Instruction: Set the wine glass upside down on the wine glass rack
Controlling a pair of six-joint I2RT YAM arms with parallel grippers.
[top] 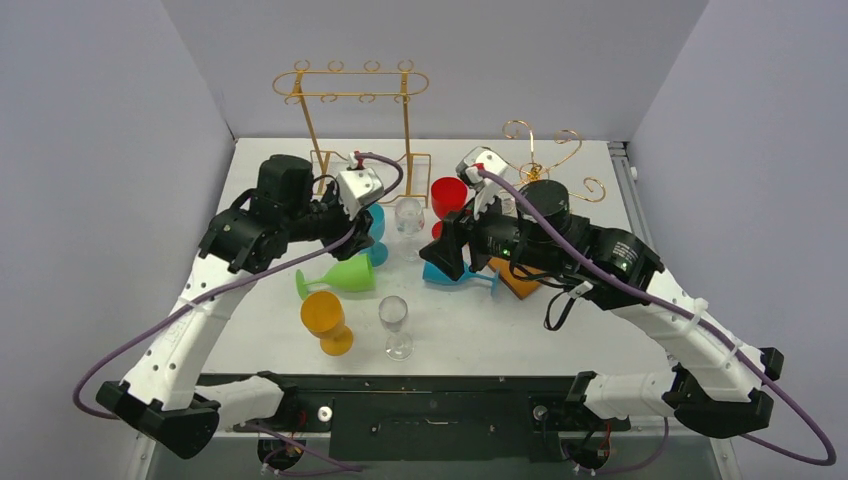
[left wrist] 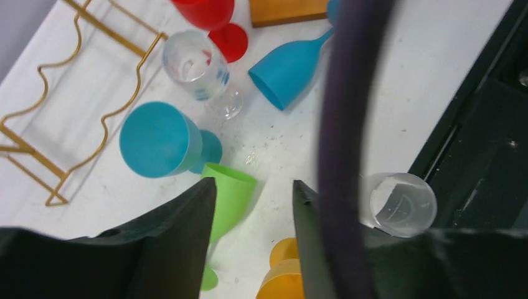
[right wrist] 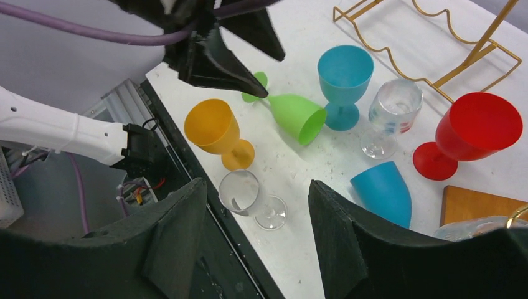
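A blue wine glass [top: 447,274] lies on its side on the table, partly hidden by my right gripper [top: 455,262]. In the right wrist view this gripper's fingers [right wrist: 180,230] are wide apart with nothing between them. A green wine glass [top: 350,274] also lies on its side. My left gripper [top: 362,243] hovers near it, fingers parted and empty in the left wrist view. The wooden-based rack with curled gold hooks [top: 533,168] stands at the right, largely behind my right arm; its wooden base [right wrist: 479,206] shows in the right wrist view.
Upright on the table are a second blue glass [left wrist: 163,138], red glass [right wrist: 479,128], orange glass [top: 324,315] and two clear glasses, one in front [top: 394,315], one farther back [top: 409,217]. Behind stands a tall gold rack [top: 408,130]. The front right table is clear.
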